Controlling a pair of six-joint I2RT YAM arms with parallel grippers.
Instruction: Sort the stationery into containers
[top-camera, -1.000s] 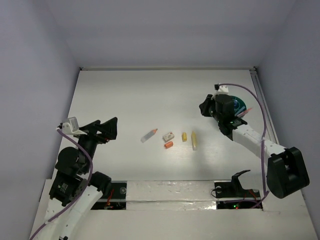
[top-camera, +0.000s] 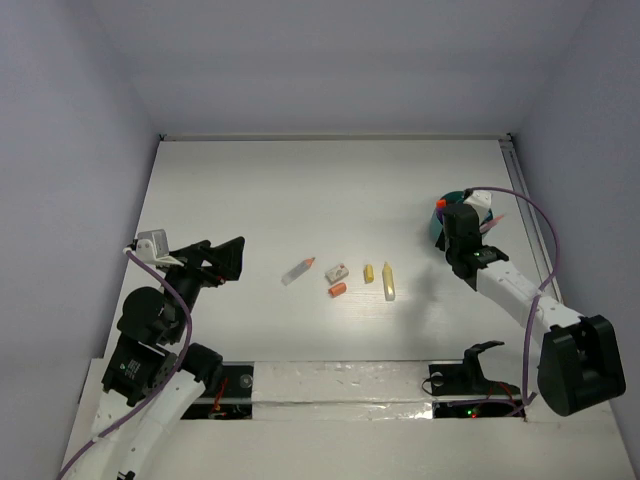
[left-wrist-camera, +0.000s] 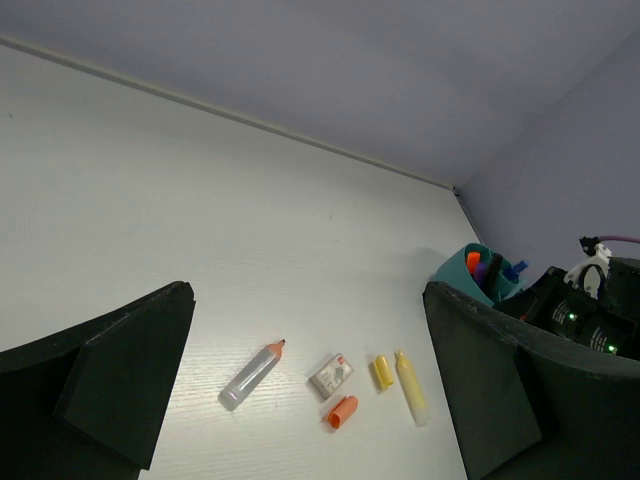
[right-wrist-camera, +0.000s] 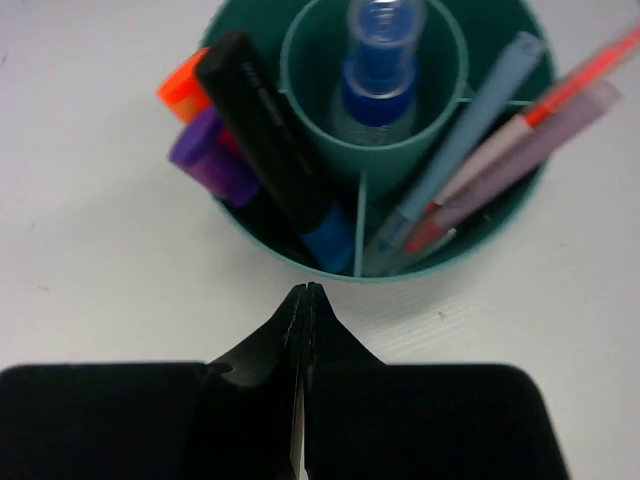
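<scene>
On the white table lie a clear orange-tipped tube (top-camera: 298, 270), a small pale block (top-camera: 337, 272), an orange piece (top-camera: 338, 289), a short yellow piece (top-camera: 369, 273) and a yellow tube (top-camera: 389, 281). My left gripper hangs at the left, open and empty, facing them. At the right stands a teal divided container (right-wrist-camera: 365, 160) holding a black marker (right-wrist-camera: 262, 140), purple and orange items, a blue-capped clear item and several pens. My right gripper is shut just beside it, nothing showing between its fingers.
The back and middle-left of the table (top-camera: 280, 190) are clear. Walls bound the table on the back and sides. A shiny pale strip runs along the front edge, with cables in dark gaps at its ends.
My right arm has shifted rightward over the container, uncovering more table left of it. My left gripper has moved slightly right. The items on the table lie unmoved.
</scene>
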